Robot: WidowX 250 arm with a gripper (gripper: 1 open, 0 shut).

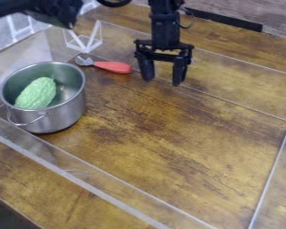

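My black gripper (164, 71) hangs over the wooden table at the top centre of the camera view, open, its two fingers apart with nothing seen between them. A red-handled utensil (114, 67) with a metal head lies just to its left. A steel pot (61, 113) at the left holds a pale green, elongated, bumpy object (36, 92), perhaps a bitter melon.
The wooden table (181, 161) is clear through the middle, front and right. A light, partly transparent panel stands behind the pot at the upper left. Thin pale lines border the work area.
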